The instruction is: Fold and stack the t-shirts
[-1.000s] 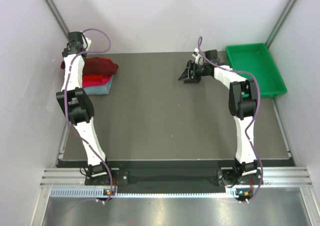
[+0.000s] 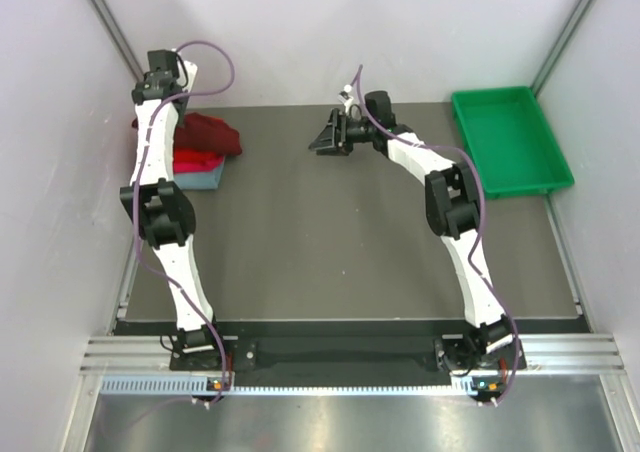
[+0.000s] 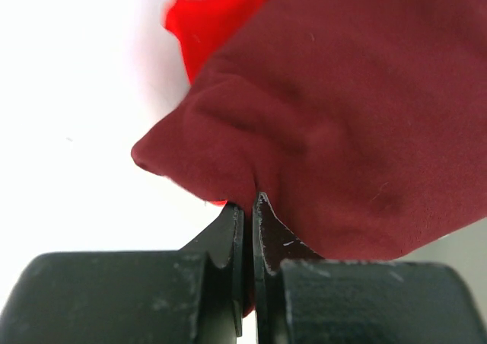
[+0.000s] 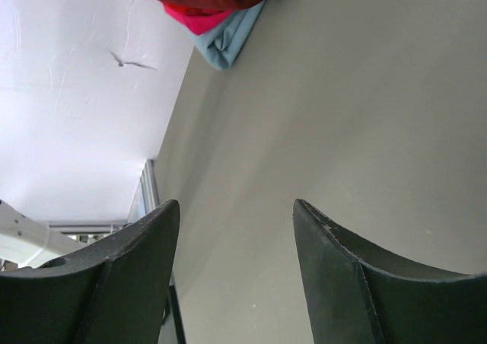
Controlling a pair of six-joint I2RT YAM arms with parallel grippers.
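At the far left of the top view lies a stack of shirts: a dark red shirt point(image 2: 212, 135) on top, a bright red shirt point(image 2: 197, 161) under it and a light blue one point(image 2: 203, 179) at the bottom. My left gripper is shut on an edge of the dark red shirt point(image 3: 358, 116), whose cloth is pinched between the fingertips; the arm covers part of the stack from above. Over bare table, right of the stack, my right gripper stands open with nothing between its fingers. Its view also catches the blue shirt's corner point(image 4: 228, 43).
An empty green bin point(image 2: 510, 187) stands at the back right. White walls point(image 2: 50, 172) close in the left side and the back, the left one near the stack. The middle of the grey table point(image 2: 310, 232) is clear.
The right arm has swung left across the table, away from the green bin. The left gripper has shifted slightly back and to the right, and the dark red shirt's right end has moved slightly rightward.
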